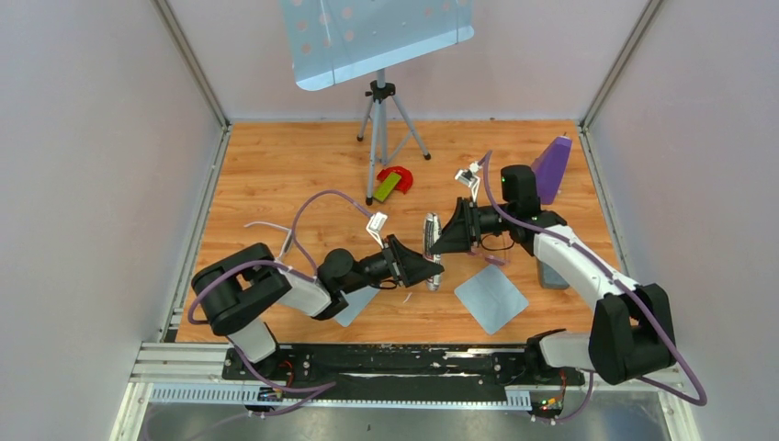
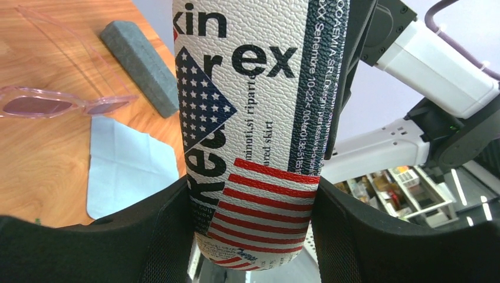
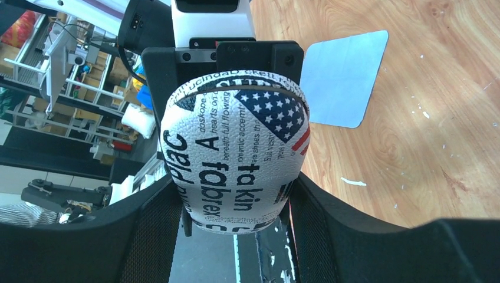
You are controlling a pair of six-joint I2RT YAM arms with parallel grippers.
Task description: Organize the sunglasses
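Note:
A glasses case [image 1: 432,283] with newspaper print and flag patches is held roughly level above the table between my two arms. My left gripper [image 1: 438,270] is holding its front end, its fingers [image 2: 162,236] against both sides. My right gripper [image 1: 435,246] is shut on the upper part, with fingers [image 3: 156,218] touching either side. A seam line shows near the case's far end in the right wrist view; the lid looks closed. Pink-lensed sunglasses [image 2: 41,106] lie on the table beneath the right arm. White-framed glasses [image 1: 287,243] rest at the left, partly behind the left arm.
Pale blue cloths [image 1: 491,299] lie on both sides of the front area. A grey case [image 1: 552,277] sits at the right, a purple case [image 1: 552,165] behind it. Red and green items [image 1: 387,186] lie by the tripod [image 1: 378,119]. Table left of the tripod is clear.

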